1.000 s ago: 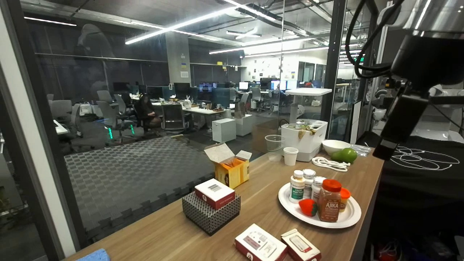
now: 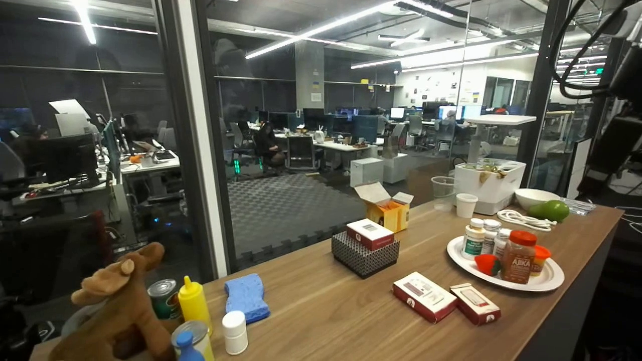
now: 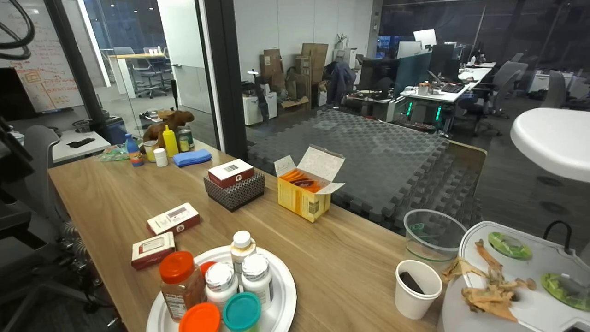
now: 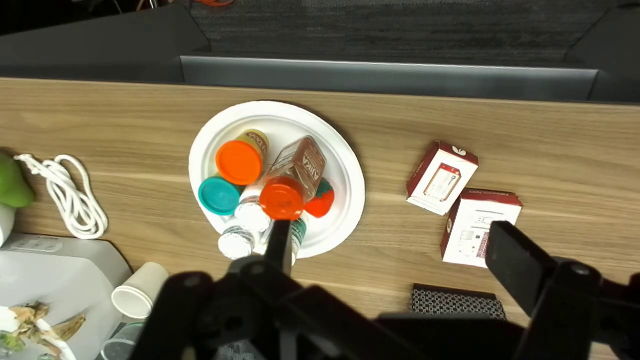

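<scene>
In the wrist view my gripper stands open above the table, its black fingers wide apart and nothing held between them. Below and left of it, a white plate (image 4: 345, 204) carries an AJIKA jar (image 4: 283, 198) with a red lid, a red strawberry-like item (image 4: 319, 201), white-capped bottles (image 4: 235, 242) and tubs with orange and teal lids. Two small red-and-white boxes (image 4: 442, 180) lie near the right finger. A third such box (image 2: 370, 233) rests on a dark patterned box (image 2: 365, 255). Part of the dark arm (image 2: 620, 144) shows at the right edge of exterior view 1.
An open yellow carton (image 3: 304, 199) stands near the glass side. A paper cup (image 3: 417, 290), clear cup and white planter (image 2: 490, 183) occupy one end; a blue cloth (image 2: 247, 298), yellow bottle (image 2: 193, 304) and plush moose (image 2: 129, 301) the other. Bare wood lies between the plate and boxes.
Exterior view 1 is framed differently: the table items appear farther right, and the moose and bottles have come into view. The arm now shows only at the right edge. Table items look unmoved among themselves.
</scene>
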